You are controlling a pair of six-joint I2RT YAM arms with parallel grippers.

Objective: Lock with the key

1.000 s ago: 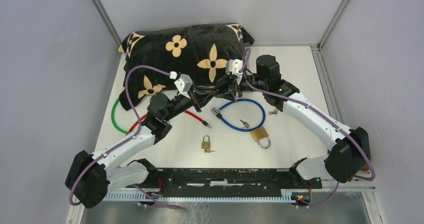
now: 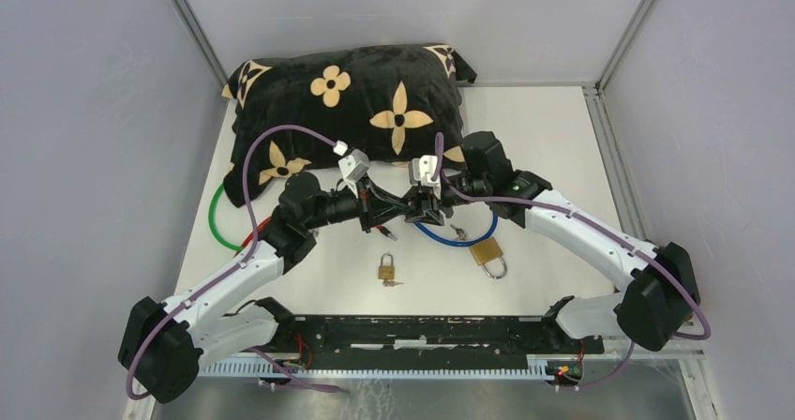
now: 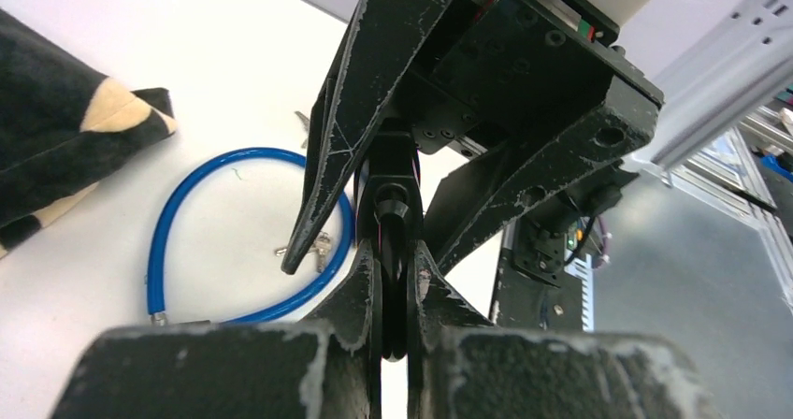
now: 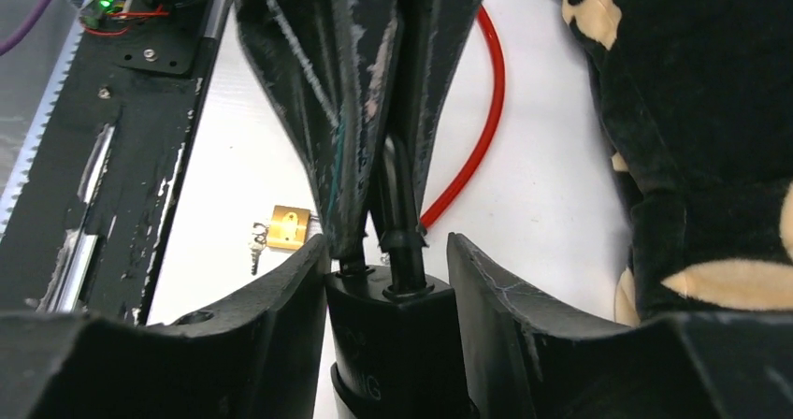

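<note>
A black lock hangs between my two grippers, over the table. In the right wrist view its dark body [image 4: 397, 344] sits below two black shackle legs, which enter its top. My left gripper is shut on the shackle. The fingers of my right gripper stand apart on both sides of the lock body; whether they press on it I cannot tell. From above, the grippers meet near the middle of the table and hide the lock. No key shows in either gripper; the lock's keyhole is hidden.
Beneath the grippers lie a blue cable lock [image 2: 459, 243] and loose keys [image 2: 458, 232]. A large brass padlock [image 2: 487, 251] is nearer the front, with a small one [image 2: 386, 272] to its left. A red cable [image 4: 482, 138] is at left, a dark cushion [image 2: 347, 101] behind.
Both grippers came forward. They now cover the blue cable's end and part of its loop.
</note>
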